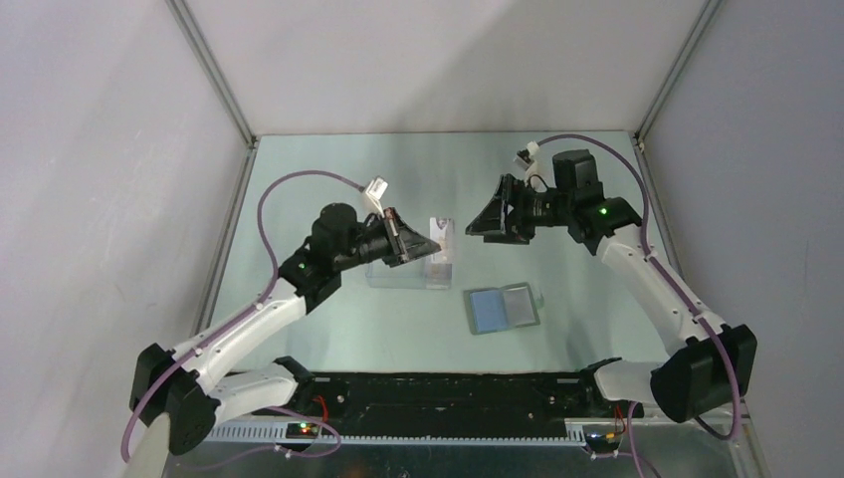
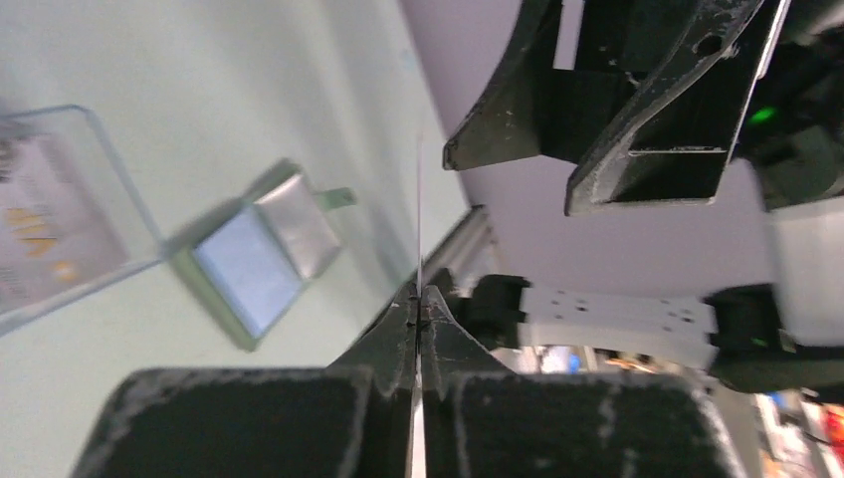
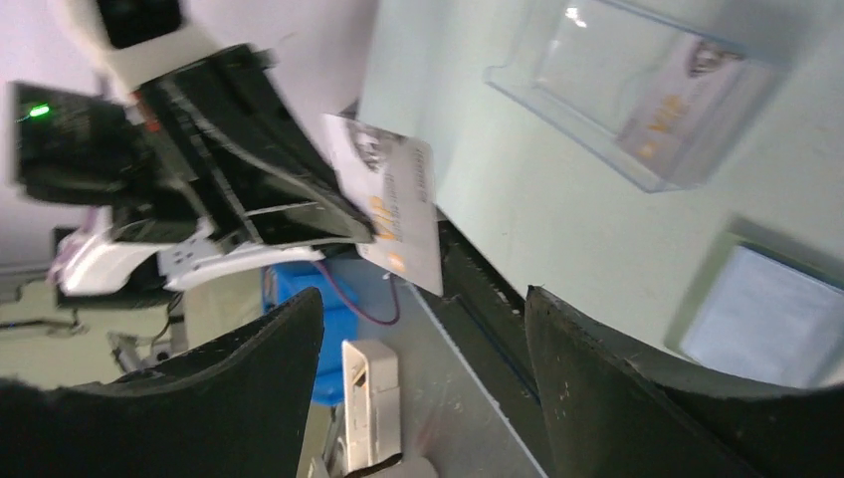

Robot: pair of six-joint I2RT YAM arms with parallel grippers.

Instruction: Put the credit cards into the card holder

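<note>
A pale printed card is pinched in my left gripper, raised over the table. In the left wrist view that card shows edge-on as a thin line rising from the closed fingertips. My right gripper stands open and empty, to the right of the card in the top view. The card holder, green-edged with a blue panel and a clear pocket, lies flat towards the front. Another card is inside a clear box.
The clear box sits beneath and around the left gripper's tip in the top view, left of the holder. The table's back is bare. White walls stand around the table.
</note>
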